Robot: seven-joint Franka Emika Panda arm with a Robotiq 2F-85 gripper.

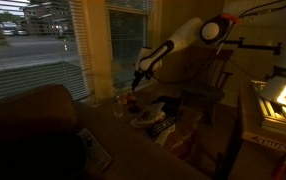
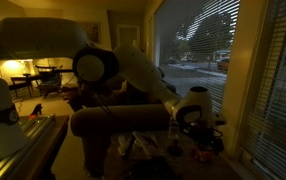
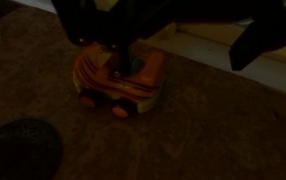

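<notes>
A small orange-and-yellow toy vehicle [image 3: 118,82] with dark wheels rests on a brown surface in the wrist view. My gripper shows there as dark shapes along the top, its fingers spread apart; one overlaps the top of the toy and the other is off to the right. Whether they touch the toy is too dark to tell. In exterior view 2 the gripper [image 2: 205,132] points down near the window, just above a reddish shape [image 2: 203,155]. The gripper [image 1: 137,79] is small and dark in exterior view 1.
A dark round object [image 3: 28,148] lies left of the toy, and a pale window ledge [image 3: 223,62] runs behind it. Beside the gripper, bottles [image 1: 118,104] and a pale item [image 1: 147,117] crowd the surface. Window blinds [image 2: 273,95] stand close by.
</notes>
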